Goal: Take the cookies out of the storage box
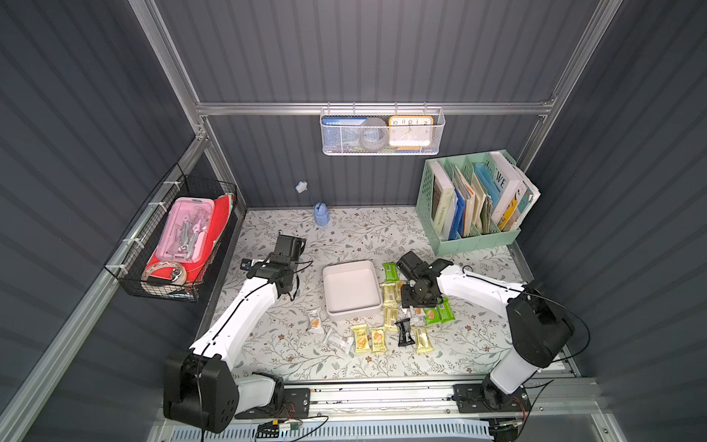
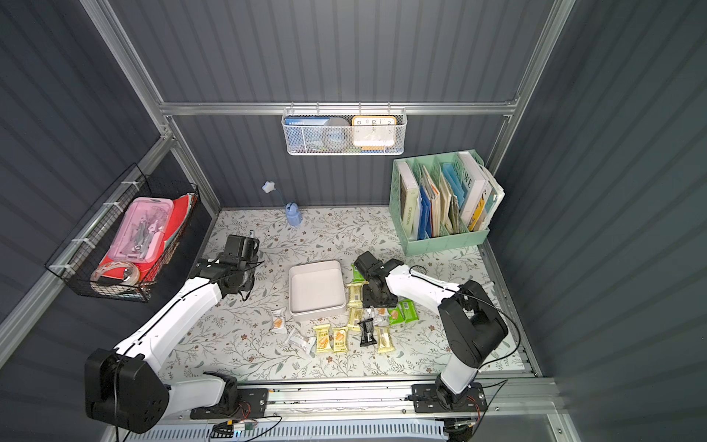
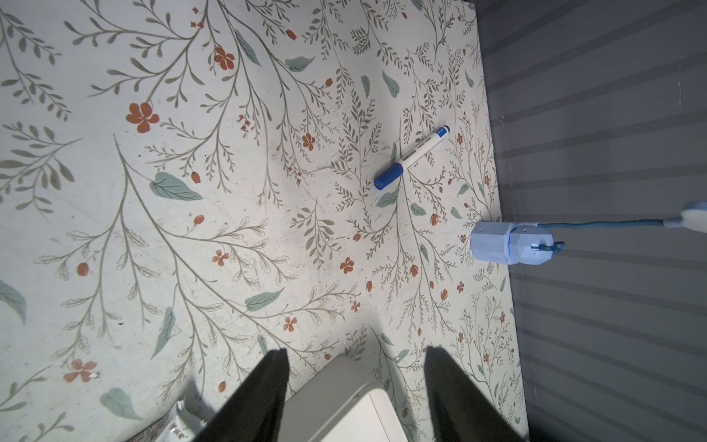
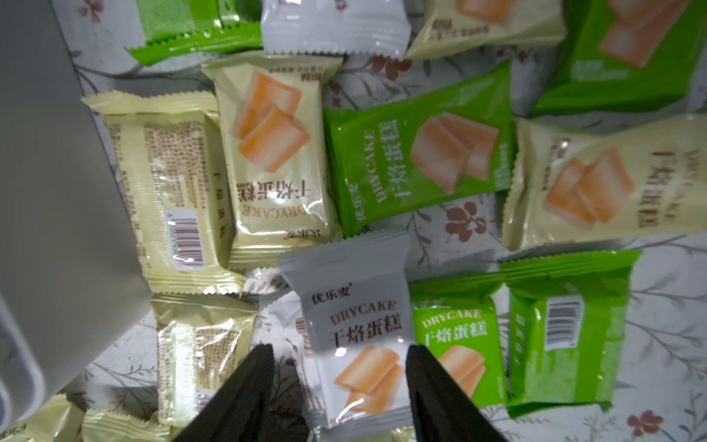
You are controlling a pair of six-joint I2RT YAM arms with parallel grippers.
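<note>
The white storage box (image 1: 351,287) sits on the table's middle, seemingly empty in both top views. Wrapped cookies lie to its right and in front: a grey pack (image 4: 353,331), green packs (image 4: 419,147), cream packs (image 4: 276,162) and a dark one (image 1: 405,331). My right gripper hangs over the packs right of the box, open, with the grey pack below between its fingertips. My left gripper is left of the box, partly open with nothing held, over bare table and the box's edge.
A blue watering-can-like holder (image 3: 500,243) and a marker (image 3: 408,158) lie toward the back. A green file organizer (image 1: 467,235) stands back right, a black wire basket (image 1: 151,287) hangs at left, and a white mesh basket (image 1: 383,147) on the back wall. The back middle is clear.
</note>
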